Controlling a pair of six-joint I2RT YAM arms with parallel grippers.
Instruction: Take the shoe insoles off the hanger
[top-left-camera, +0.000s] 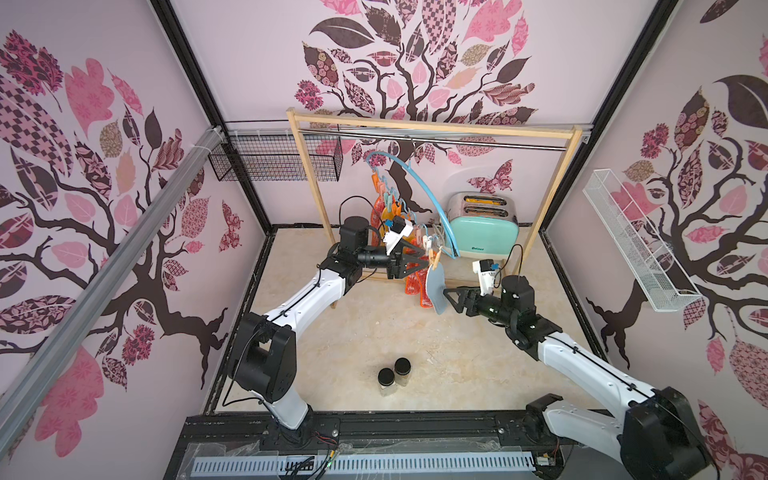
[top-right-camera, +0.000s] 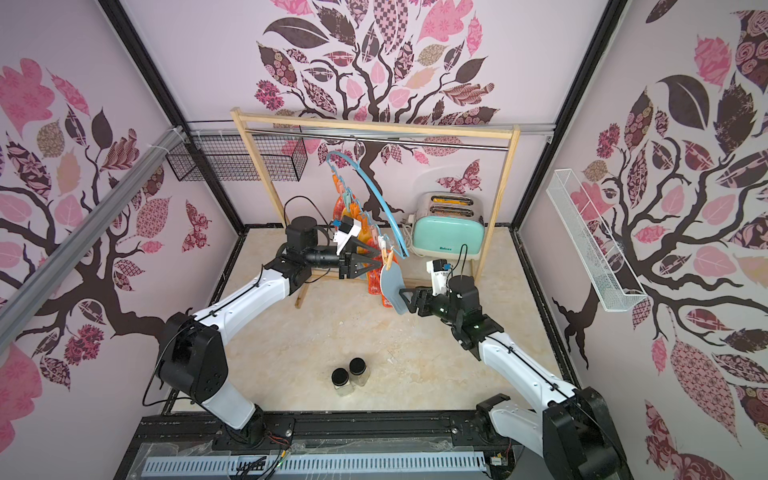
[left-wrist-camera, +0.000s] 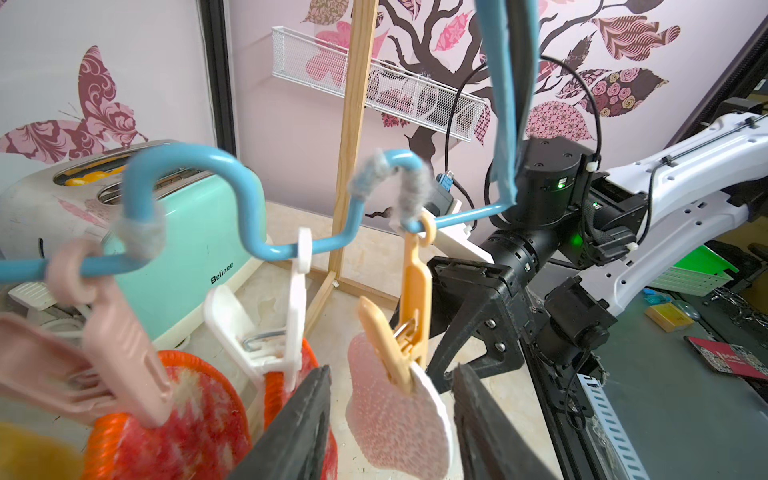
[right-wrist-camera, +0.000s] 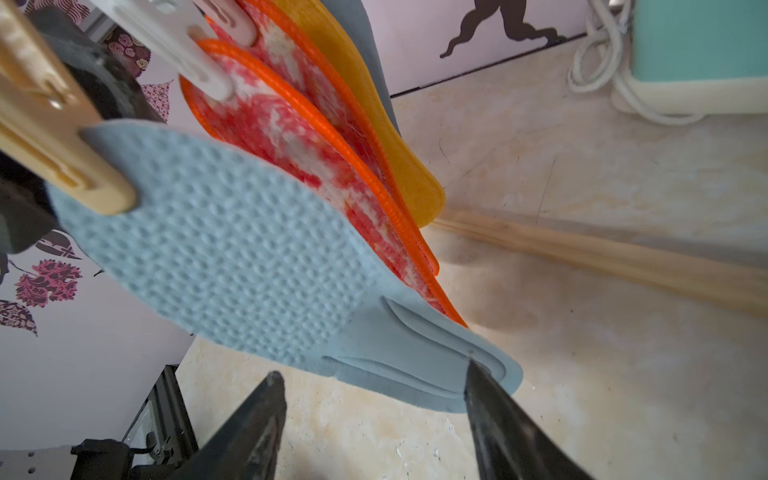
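Note:
A light blue-grey insole (right-wrist-camera: 240, 248) hangs from the blue hanger (top-left-camera: 416, 184), its upper end pinched in a beige clothespin (left-wrist-camera: 414, 312). Beside that clothespin my left gripper (top-left-camera: 417, 262) stands open, with nothing visibly gripped. In the left wrist view its two fingers (left-wrist-camera: 300, 416) frame the insole and pin from nearer the camera. My right gripper (top-left-camera: 453, 301) is partly open near the insole's free lower end; the right wrist view shows that end reaching toward one finger (right-wrist-camera: 500, 416). Whether they touch cannot be told. Red-patterned insoles with orange edges (right-wrist-camera: 320, 144) hang behind, one on a white clothespin (left-wrist-camera: 268, 328).
Behind the hanger stands a mint toaster (top-left-camera: 482, 226). A wooden frame (top-left-camera: 436, 124) with a metal rod arches over the table. Two black-lidded jars (top-left-camera: 387, 377) stand near the front. Open tabletop (top-left-camera: 344, 344) lies around them.

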